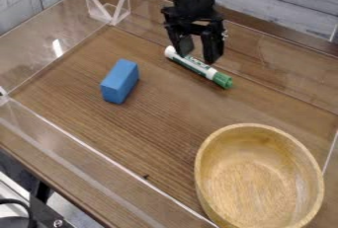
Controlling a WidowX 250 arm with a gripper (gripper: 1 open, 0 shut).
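Observation:
My black gripper (197, 46) hangs at the top centre of the camera view, open, with its fingers over the back end of a slim white-and-green cylinder (211, 75), which lies diagonally on the wooden table. Whether the fingertips touch it cannot be told. A blue block (119, 81) lies to the left, nearer the front.
An empty round bowl (259, 184) of light tan wood sits at the front right of the table (158, 143). Clear panels edge the left side and back left. The middle and right back of the table are free.

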